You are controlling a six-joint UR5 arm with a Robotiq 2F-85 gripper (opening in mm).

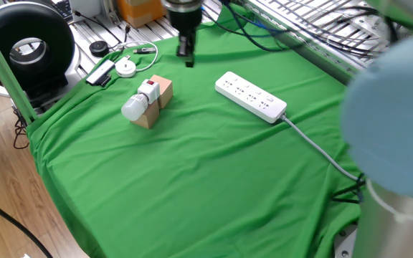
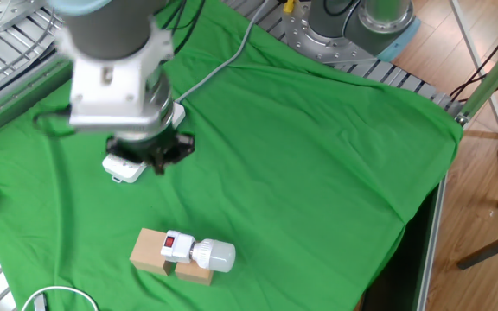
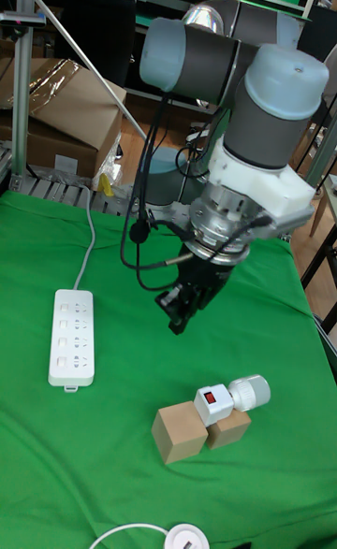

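Observation:
A white plug-in lamp holder with a red switch [image 1: 150, 87] and a frosted bulb [image 1: 134, 108] lies across two small cardboard blocks [image 3: 181, 431] on the green cloth. The white power strip [image 1: 251, 97] lies flat on the cloth, apart from the lamp. In exterior view 3 my dark gripper [image 3: 172, 313] hangs above the cloth, between the strip and the lamp. From exterior view 2 the gripper [image 2: 159, 166] appears blurred, hiding part of the strip. No object shows at its fingertips, but how far its fingers stand apart is unclear.
The strip's grey cable [image 1: 321, 152] runs to the table edge near the arm's base. A white round charger [image 1: 125, 68] with its cord lies near the cloth's far edge. A black ring-shaped device [image 1: 27, 50] stands beyond. The middle of the cloth is clear.

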